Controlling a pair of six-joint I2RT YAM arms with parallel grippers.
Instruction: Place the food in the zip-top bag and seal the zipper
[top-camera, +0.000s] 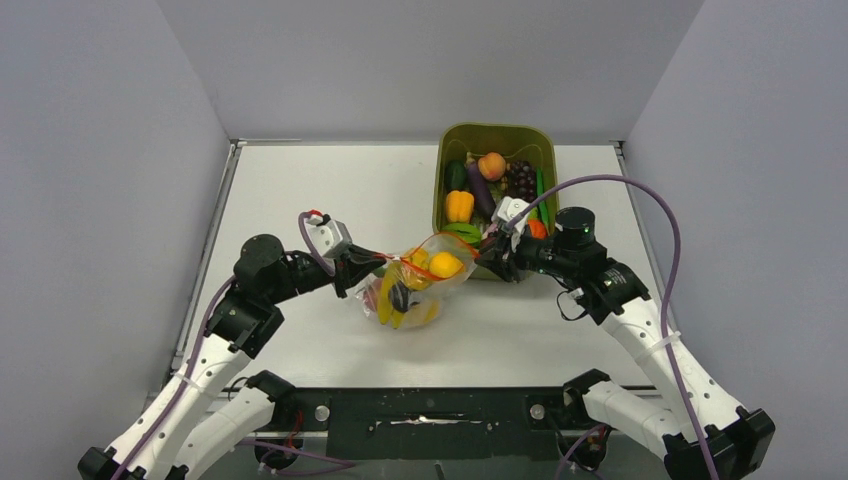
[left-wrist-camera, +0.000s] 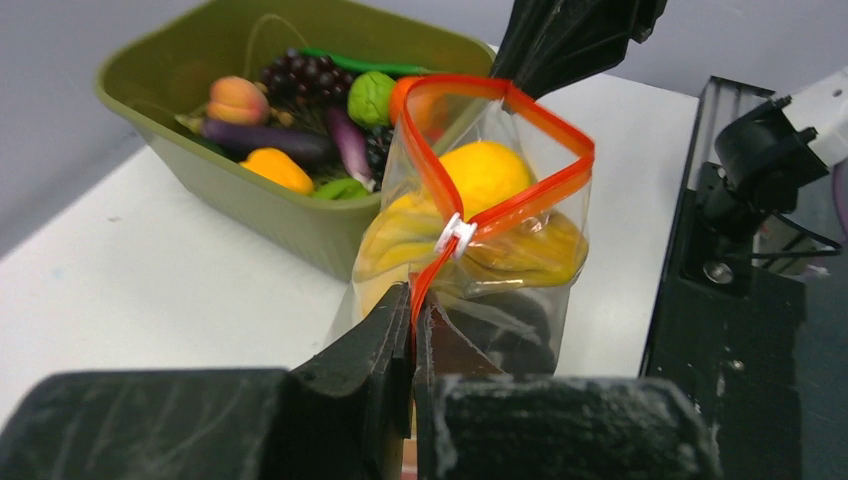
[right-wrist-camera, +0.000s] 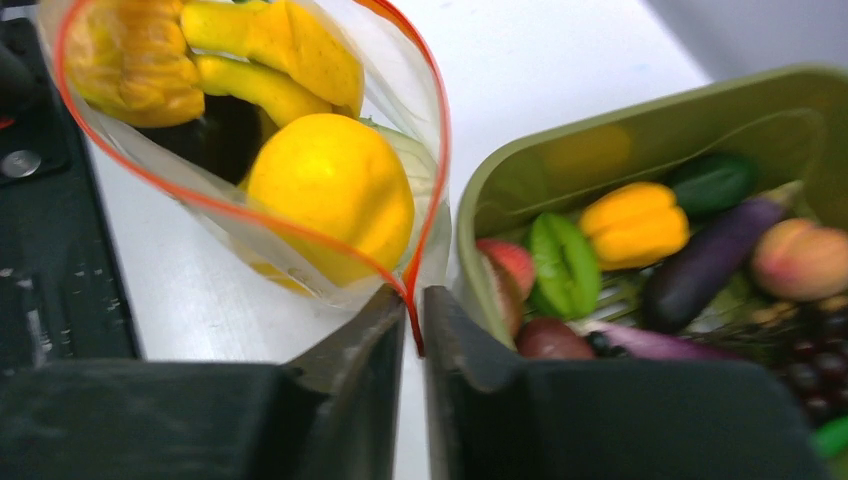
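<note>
The clear zip top bag (top-camera: 402, 302), with its red zipper rim (left-wrist-camera: 560, 190), hangs between my two grippers. Inside are a round yellow fruit (right-wrist-camera: 335, 190), a yellow banana-like bunch (right-wrist-camera: 290, 40) and a dark item. Its mouth gapes wide. My left gripper is shut on the rim just below the white slider (left-wrist-camera: 456, 236). At the opposite corner is my right gripper; its fingers stand slightly apart, with a narrow gap showing and the red corner end lying between them.
A green bin (top-camera: 447, 150) stands at the back, right beside the right gripper. It holds a peach (top-camera: 491, 166), an eggplant (top-camera: 480, 188), a yellow pepper (top-camera: 459, 207) and other produce. White table (top-camera: 310, 200) is clear on the left and at the front.
</note>
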